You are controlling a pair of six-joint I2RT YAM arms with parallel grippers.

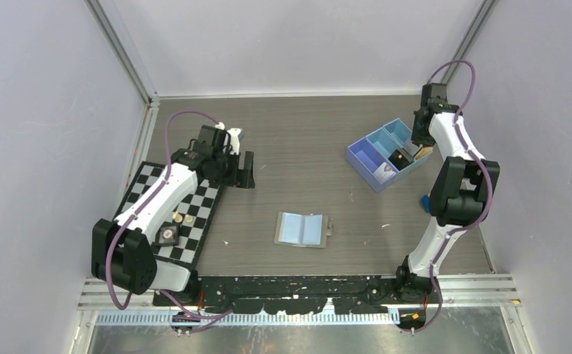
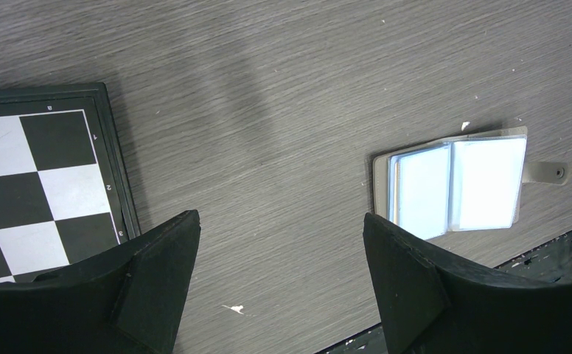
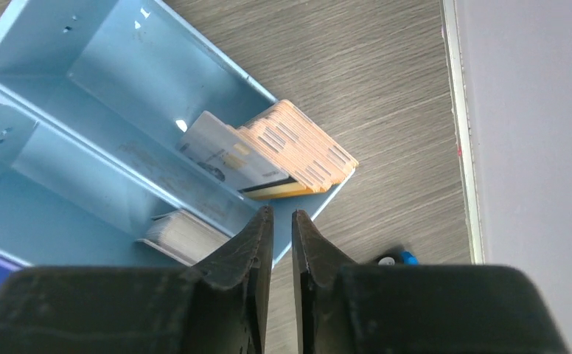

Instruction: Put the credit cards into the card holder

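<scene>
The card holder (image 1: pixel 303 229) lies spread on the table with clear sleeves showing, and its snap tab (image 2: pixel 545 172) points right. In the right wrist view, a pale grey card (image 3: pixel 231 156) and a yellow-edged card (image 3: pixel 277 189) lean beside a tan slatted stack (image 3: pixel 301 144) inside the blue bin (image 3: pixel 139 55). My right gripper is over the bin's near corner, its fingers a narrow gap apart with nothing between them. My left gripper hangs wide open and empty between the chessboard and the holder.
A chessboard (image 1: pixel 187 251) with a few small pieces lies under the left arm. A pale stack (image 3: pixel 187 236) sits in the bin's neighbouring compartment. Beyond the bin is the right wall (image 3: pixel 541 133). A small blue object (image 1: pixel 425 203) lies near the right arm. Mid-table is clear but for the card holder.
</scene>
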